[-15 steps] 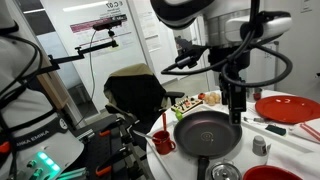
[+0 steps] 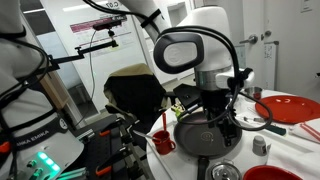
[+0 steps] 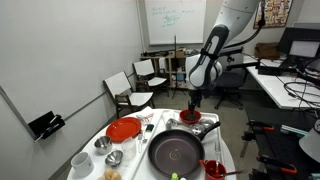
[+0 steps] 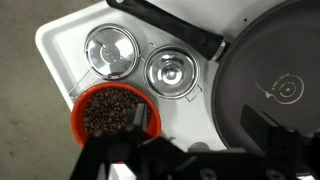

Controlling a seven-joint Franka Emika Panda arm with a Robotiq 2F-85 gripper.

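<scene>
My gripper hangs open above the table, with nothing between its fingers. In the wrist view a red bowl of dark beans (image 4: 112,108) lies by the left finger, partly covered by it. The black frying pan (image 4: 275,75) fills the right side there, and its handle (image 4: 168,24) runs to the upper left. Two metal lidded pots, one (image 4: 111,52) beside the other (image 4: 171,71), stand between bowl and handle. In the first exterior view the gripper (image 2: 222,112) appears in front of the pan (image 2: 195,137).
A red mug (image 2: 163,143) stands left of the pan. Behind it lie a red plate (image 2: 288,107) and small foods. Metal cups (image 3: 114,158) and a white cup (image 3: 83,160) stand at the table's left in the second exterior view.
The arm has come down, and the gripper has turned somewhat. It now covers part of the pan in the first exterior view. The objects on the table have not moved.
</scene>
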